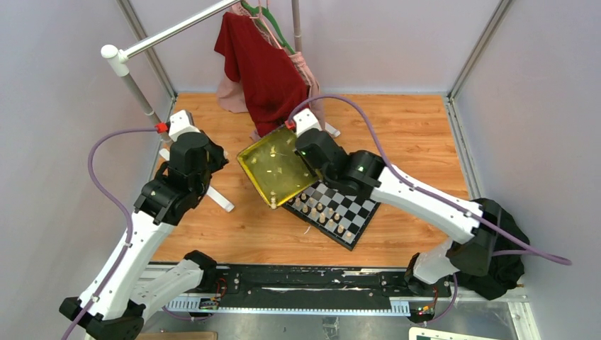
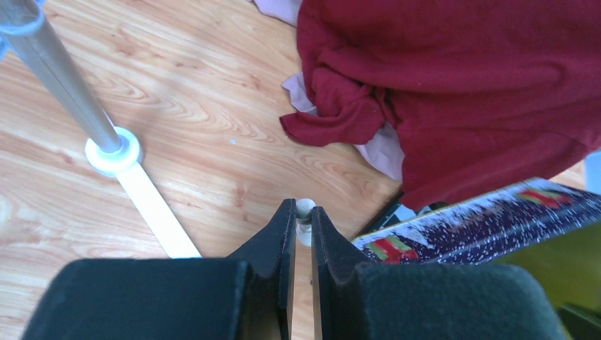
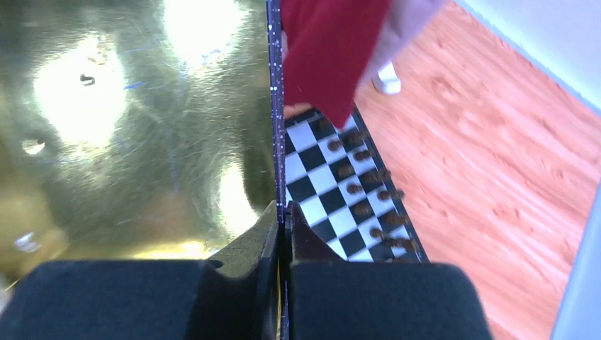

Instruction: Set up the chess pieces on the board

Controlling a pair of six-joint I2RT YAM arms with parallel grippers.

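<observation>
My left gripper has its fingertips close together at a small white chess piece (image 2: pixel 305 205), left of the tray. My right gripper is shut on the edge of a gold tray (image 1: pixel 280 159), held above the table with a few small pieces on it. The chessboard (image 1: pixel 358 227) lies partly beneath the tray and right arm, with several light pieces standing along its near-left side in the top view. Dark pieces (image 3: pixel 354 188) stand in rows along another side in the right wrist view.
A clothes rack (image 1: pixel 138 99) stands left and behind, its red shirt (image 1: pixel 255 71) hanging low by the board and tray. Bare table (image 1: pixel 411 134) lies at the right and front. A black cloth (image 1: pixel 500 276) is heaped at the front right.
</observation>
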